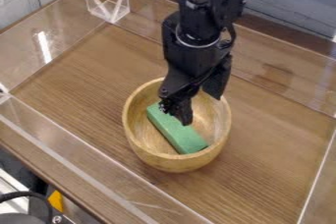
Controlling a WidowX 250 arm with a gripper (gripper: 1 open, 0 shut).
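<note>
A wooden bowl point(141, 135) sits in the middle of the table with a green block point(178, 130) lying in it, tilted lengthwise from upper left to lower right. My black gripper point(191, 106) hangs over the back part of the bowl, its fingers spread open, with the block below and in front of them.
Bare wooden table surrounds the bowl on both sides. A clear plastic container point(108, 2) stands at the back left. Cables point(27, 198) and a yellow item lie off the table at the lower left.
</note>
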